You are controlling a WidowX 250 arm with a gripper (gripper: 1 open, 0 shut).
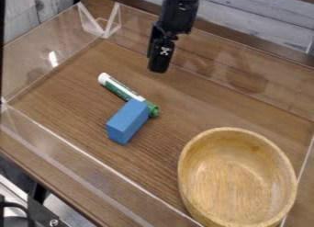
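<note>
A black robot arm reaches down from the top of the camera view, its gripper [160,62] hanging open above the back middle of the wooden surface [221,93]. A white and green marker-like tube [128,95] lies at the middle left. A blue rectangular block [128,119] lies just in front of it. A large yellow wooden bowl [237,178] stands at the front right. Nothing shows between the gripper's fingers.
Clear side walls border the surface at the left, and a wooden rim [270,51] runs along the back. The middle and back right are free of objects.
</note>
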